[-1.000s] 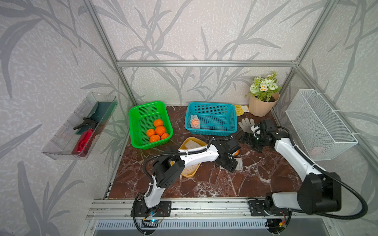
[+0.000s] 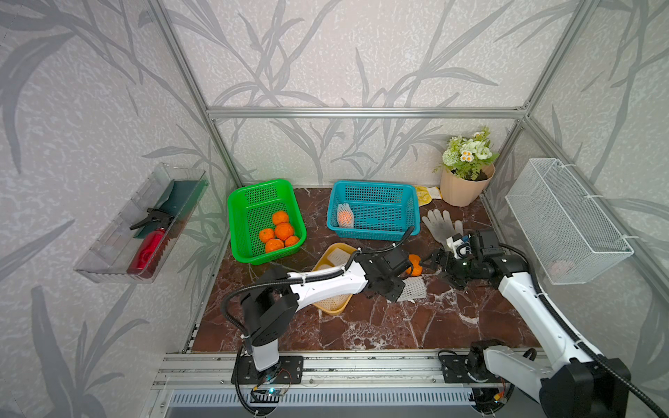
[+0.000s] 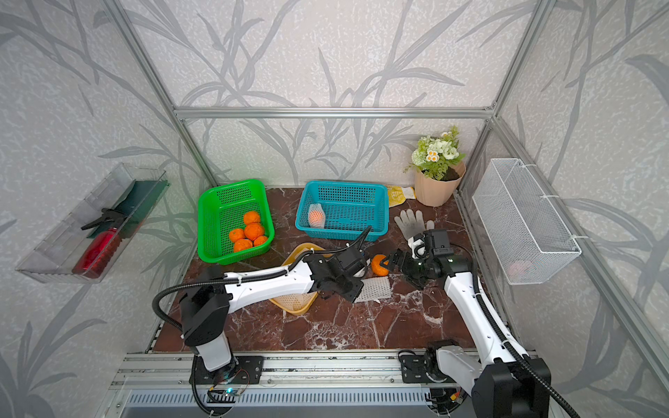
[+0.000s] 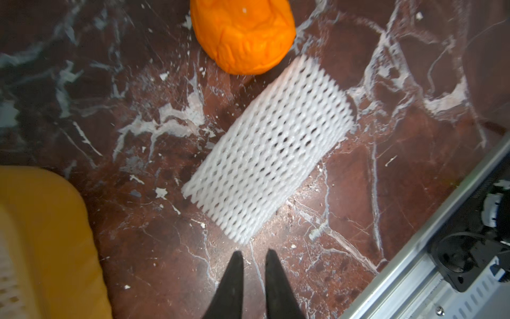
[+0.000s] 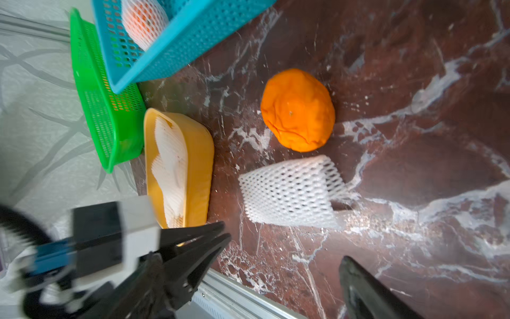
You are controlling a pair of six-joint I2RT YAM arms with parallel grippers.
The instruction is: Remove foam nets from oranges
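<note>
A bare orange [image 5: 297,109] rests on the marble table beside an empty white foam net [image 4: 268,146], which lies flat. My left gripper hovers just off the net's end, fingertips a little apart, nothing seen between them. My right gripper is open over the table right of the orange, empty. A netted orange [image 2: 345,216] sits in the blue basket [image 2: 376,191]. Several bare oranges [image 2: 282,230] are in the green basket [image 2: 244,202].
A yellow basket [image 5: 199,154] with white nets stands left of the loose net. Gloves [image 2: 440,224] and a flower pot [image 2: 465,188] are at the back right. The front table edge and metal rail run close by.
My left arm has shifted and now uncovers more of the orange and net in the top view. My right arm has moved slightly toward the front.
</note>
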